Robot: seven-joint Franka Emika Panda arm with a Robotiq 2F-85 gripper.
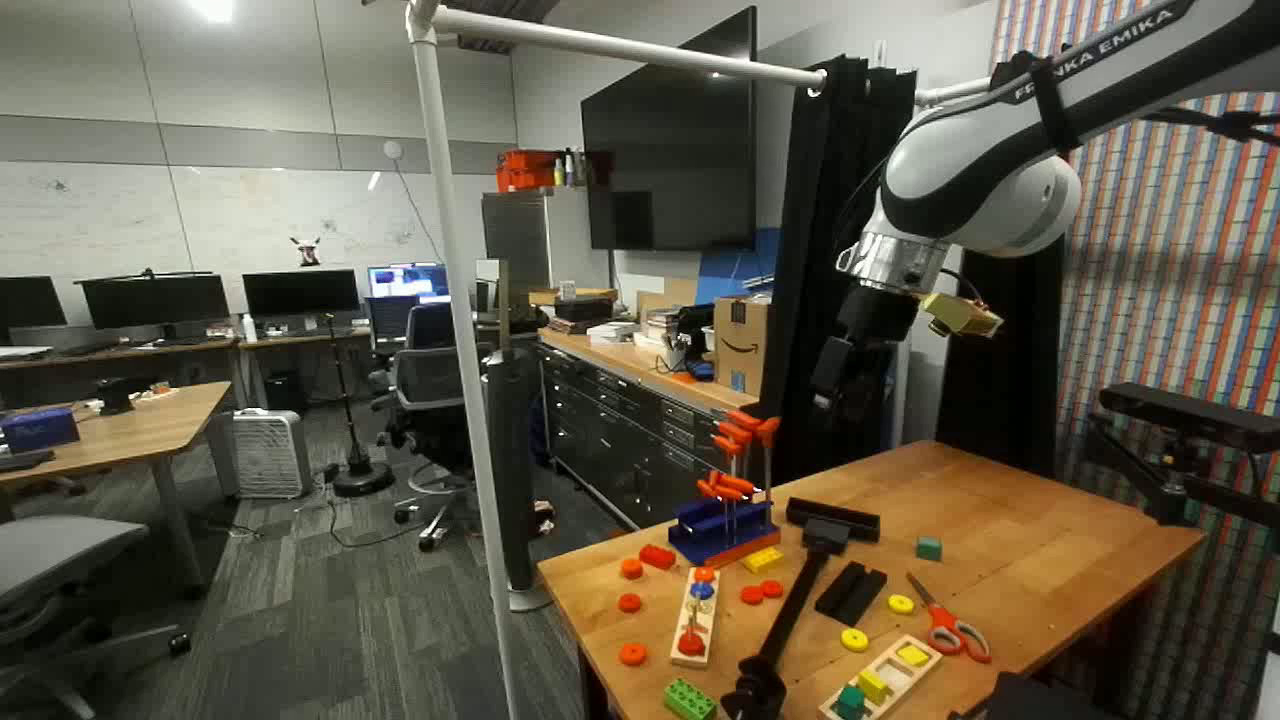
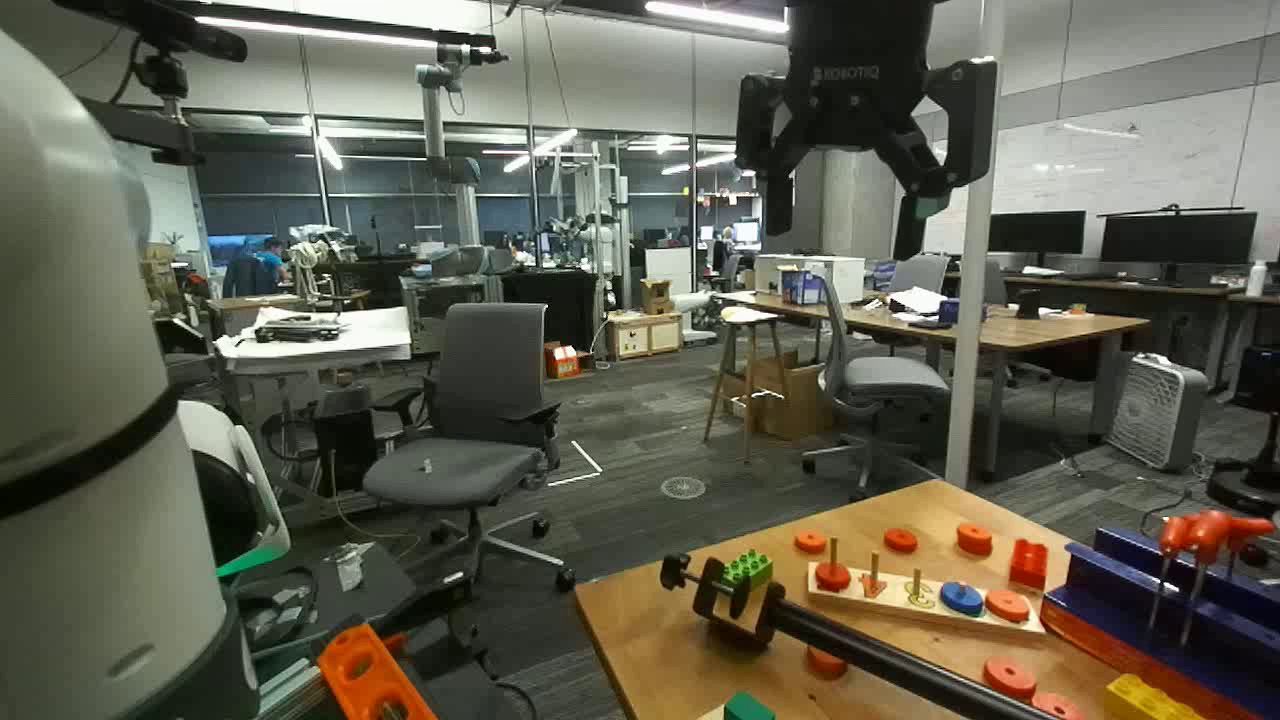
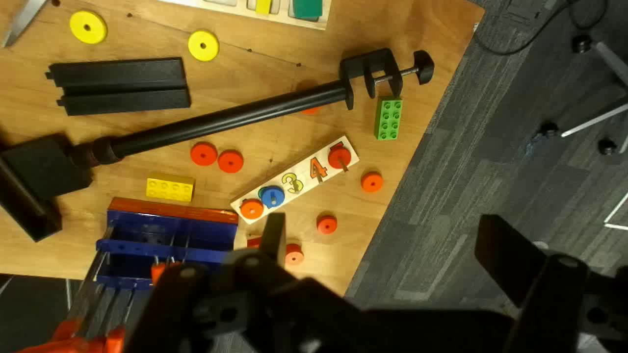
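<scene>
High over the table edge hangs my gripper [image 2: 848, 228], open, its two fingers wide apart with nothing between them. In the wrist view, a wooden peg board [image 3: 304, 176] with printed numbers carries an orange ring [image 3: 251, 208], a blue ring [image 3: 272, 196] and a red ring [image 3: 339, 157]. Loose rings lie around it: two red rings [image 3: 216, 157] on one side, several orange-red rings [image 3: 327, 224] on the other. Two yellow rings [image 3: 203, 45] rest farther off. A green brick [image 3: 388, 118] and a yellow brick [image 3: 169, 189] lie flat on the wooden table [image 3: 329, 53].
A black clamp pole [image 3: 229, 119] stretches across the table beside the peg board. The blue rack [image 1: 726, 528] holds upright orange-handled tools. Scissors [image 1: 956, 631], a shape tray [image 1: 885, 684], a black track piece [image 1: 851, 590] and a teal block [image 1: 929, 548] also lie there. The table's far right is clear.
</scene>
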